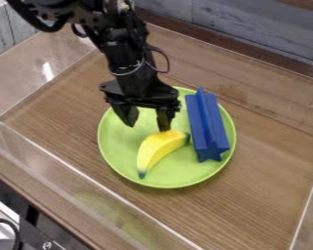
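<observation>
A black gripper (146,115) hangs over the left-back part of a round green plate (176,174), its fingers apart with nothing seen between them. A yellow banana (159,148) lies on the front middle of the plate, below and just right of the gripper. A long blue block (209,127) rests along the plate's right side. The arm covers part of the plate's back.
The wooden table (257,176) is bare around the plate, with free room to left and right. A grey wall stands at the back. The table's front edge runs along the lower left, with a black cable below it.
</observation>
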